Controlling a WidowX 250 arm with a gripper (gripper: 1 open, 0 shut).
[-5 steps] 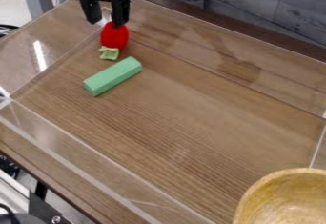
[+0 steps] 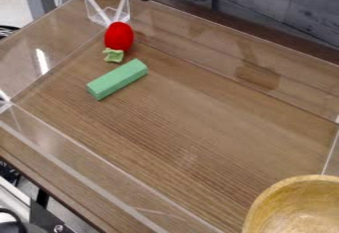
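Note:
A red strawberry-like object (image 2: 118,36) with a pale green leafy tip lies on the upper left of the wooden table, beside a whitish translucent wrapper-like item (image 2: 106,9). A green block (image 2: 117,79) lies just below it. My gripper is only a dark shape at the top edge, above these objects; its fingertips are cut off, so its state is hidden.
A yellow bowl (image 2: 291,212) sits at the lower right corner. A grey wall runs along the upper right. The middle and right of the wooden table (image 2: 199,148) are otherwise clear.
My gripper has risen up and right, mostly out of view, away from the red object, uncovering the whitish item. The objects on the table look unmoved.

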